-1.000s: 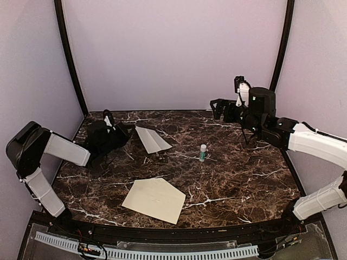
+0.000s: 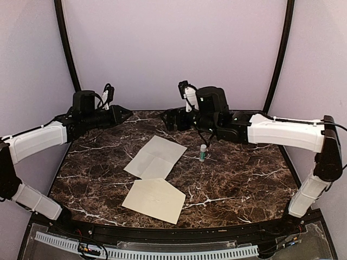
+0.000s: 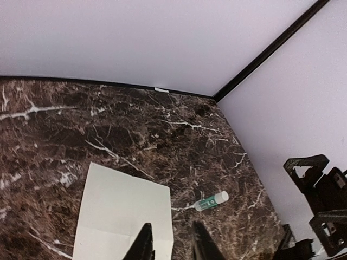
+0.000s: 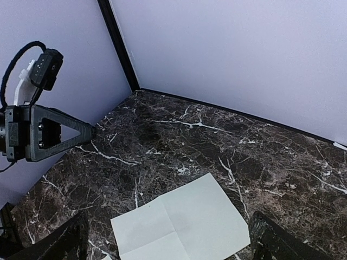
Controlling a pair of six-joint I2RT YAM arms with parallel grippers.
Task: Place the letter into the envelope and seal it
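Note:
The white creased letter (image 2: 156, 154) shows spread out above the middle of the table, apart from both grippers. Its near end meets the flap tip of the cream envelope (image 2: 154, 201); whether the two overlap I cannot tell. Up at the left, my left gripper (image 2: 129, 114) has its fingers parted; in its wrist view the letter (image 3: 122, 208) appears beyond the fingertips (image 3: 142, 244), not between them. My right gripper (image 2: 167, 120) hangs behind and right of the letter. Its fingers (image 4: 274, 238) are wide apart, the letter (image 4: 190, 216) showing past them.
A glue stick (image 2: 203, 153) with a white cap stands right of the letter, below the right gripper. The dark marble table (image 2: 249, 184) is clear at the right, the left and the back.
The letter has left my left gripper and now lies flatter, nearer the envelope. The left gripper has risen. My right gripper has moved left toward the middle.

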